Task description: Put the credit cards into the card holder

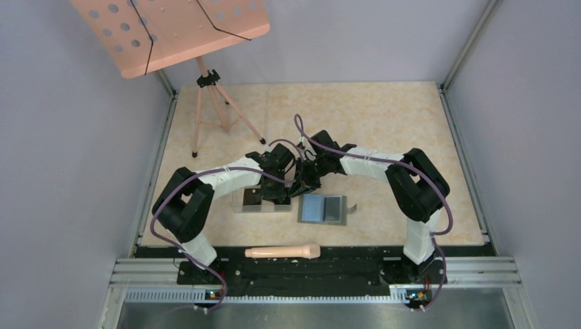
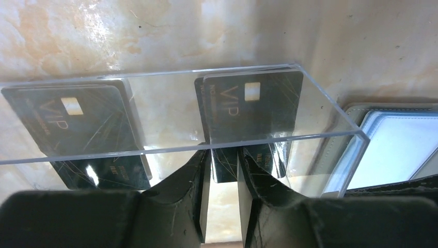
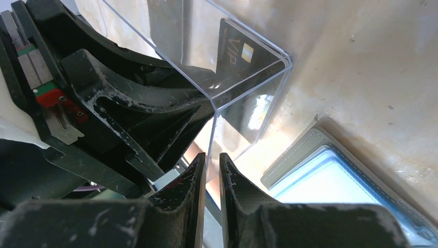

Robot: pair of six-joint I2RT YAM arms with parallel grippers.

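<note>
Black VIP cards lie in a clear box: one stack on the left [image 2: 85, 121] and another on the right [image 2: 253, 106] in the left wrist view. My left gripper is part open over the right stack, a narrow gap between its fingertips; it grips no card. In the right wrist view my right gripper is shut on a wall of the clear box [image 3: 247, 116], near its corner. The card holder [image 1: 322, 209] lies open to the right of the box, its pale blue lining [image 2: 400, 150] showing.
A pink stand [image 1: 218, 113] occupies the back left of the table. A beige cylinder [image 1: 282, 251] lies at the front edge. Both grippers are close together above the box. The table's right side is clear.
</note>
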